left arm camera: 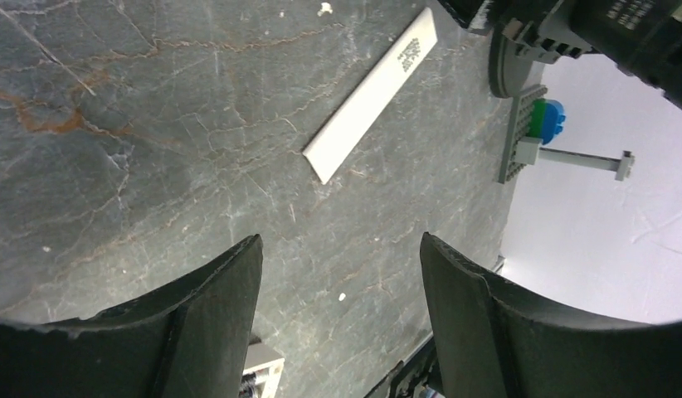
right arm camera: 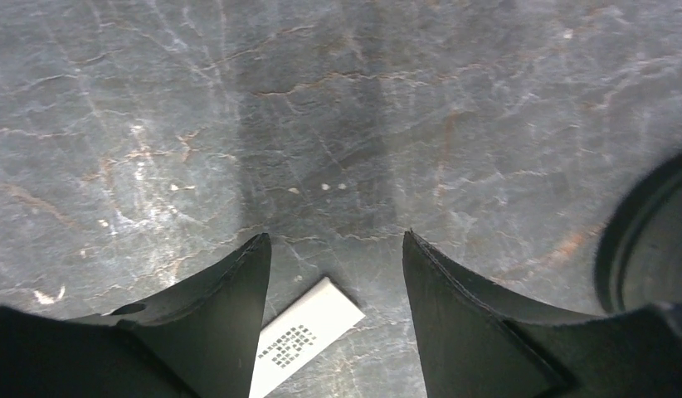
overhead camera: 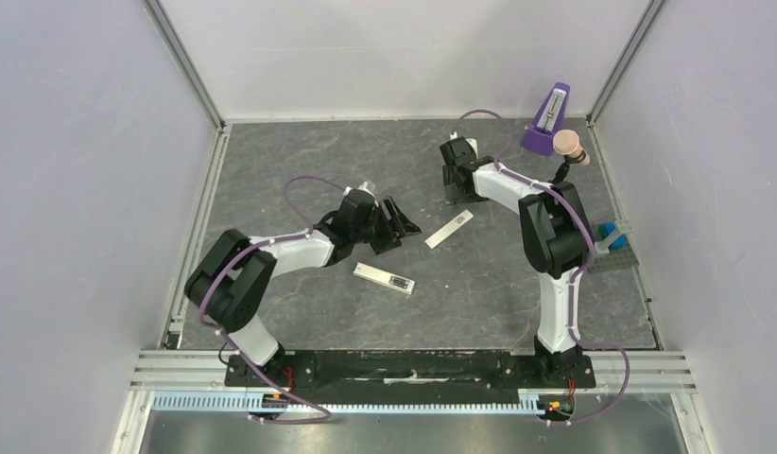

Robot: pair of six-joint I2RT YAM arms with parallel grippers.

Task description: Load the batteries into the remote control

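The remote control, a white bar with a dark battery section, lies at the front centre; part of it shows at the bottom of the left wrist view. A white flat strip, likely the battery cover, lies right of centre, also in both wrist views. My left gripper hangs left of that strip, above and behind the remote, fingers apart with nothing between them. My right gripper is behind the strip, fingers apart over bare table, with the strip just below in its wrist view.
A purple metronome and a lamp with pink head stand at the back right; its black base is beside my right gripper. A tray with blue item sits at the right edge. The back left is clear.
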